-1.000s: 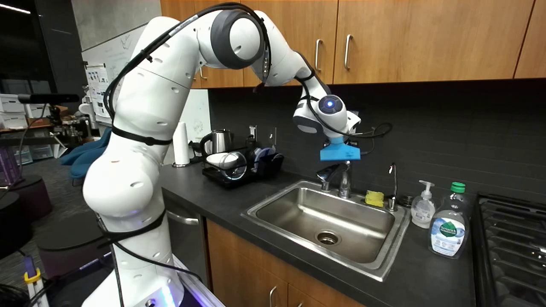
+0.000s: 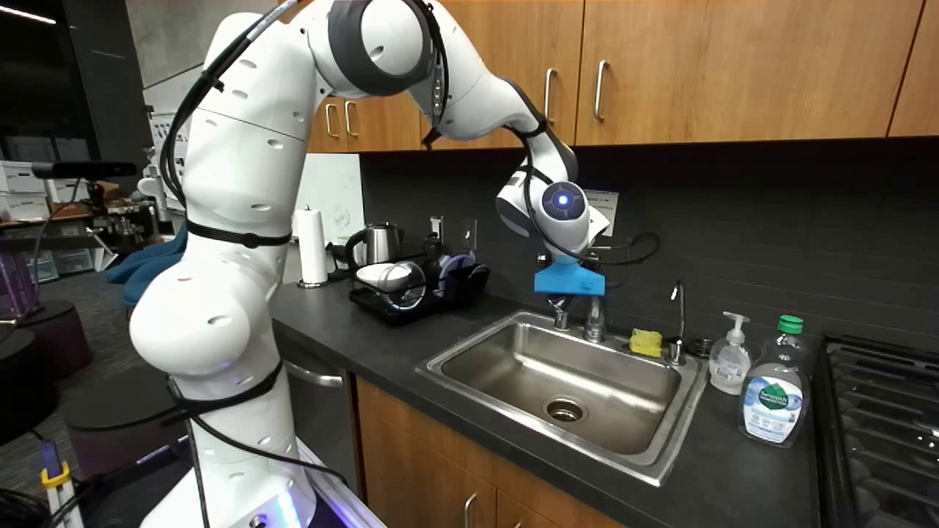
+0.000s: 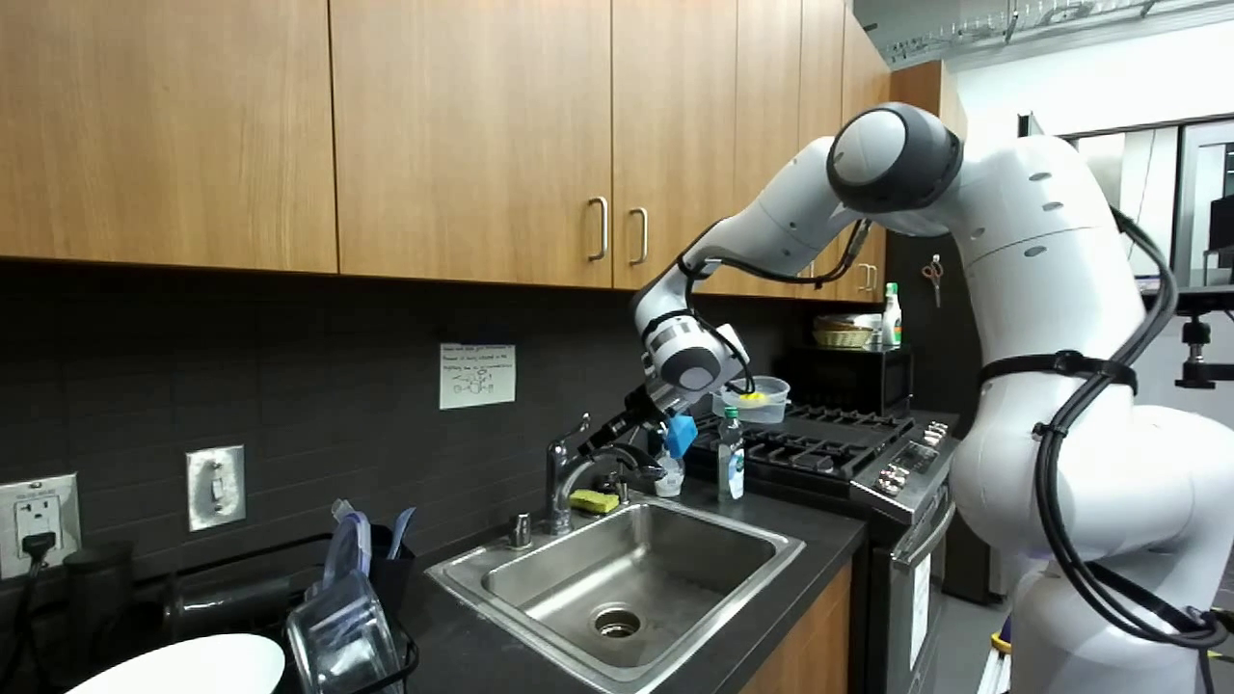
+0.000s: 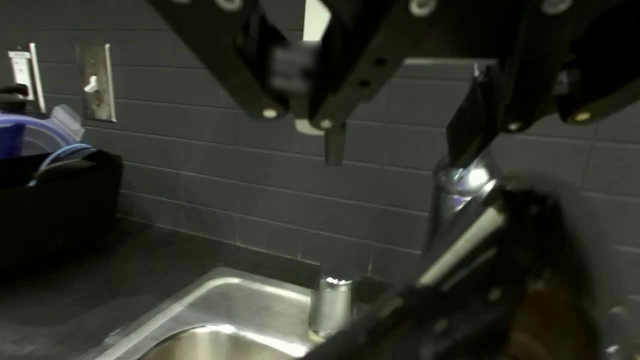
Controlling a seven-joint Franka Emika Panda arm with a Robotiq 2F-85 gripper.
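Observation:
At the back of the steel sink [image 2: 528,352] stands the faucet [image 2: 595,321], its shiny spout hanging over the basin. Two separated fingers show my gripper part open, with bare wall visible through much of the gap. The faucet's shiny top [image 4: 462,180] appears just below the right-hand fingertip; whether they touch cannot be told. A dark, blurred shape fills the lower right of the wrist view, close to the camera. From the second exterior side, the gripper [image 3: 590,444] reaches down beside the faucet's upright body. A blue bracket [image 2: 569,278] hides the fingers in the first exterior view.
A yellow sponge [image 2: 645,342] and a small tap [image 2: 678,321] sit right of the faucet. Farther right are a soap pump [image 2: 729,356], a dish soap bottle [image 2: 775,387] and the stove [image 2: 885,422]. A dish rack [image 2: 418,286] stands left. The sink basin is empty.
The arm has come lower and slightly left. The blue bracket, earlier above the faucet, now covers its top in the first exterior view.

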